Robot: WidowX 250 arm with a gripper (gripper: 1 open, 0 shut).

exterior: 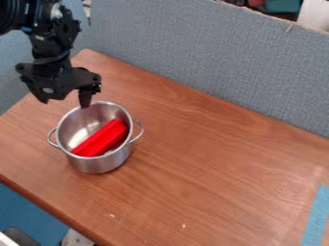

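Observation:
A steel pot (pixel 96 161) with two side handles stands on the left part of the wooden table. A red elongated object (pixel 100 138) lies inside it. My black gripper (pixel 64 96) hangs above and behind the pot's back-left rim, its fingers spread apart and nothing visible between them.
The wooden table (pixel 232 183) is clear to the right of the pot. A grey padded wall (pixel 218 67) runs along the back. A light blue strip (pixel 315 216) is at the right edge.

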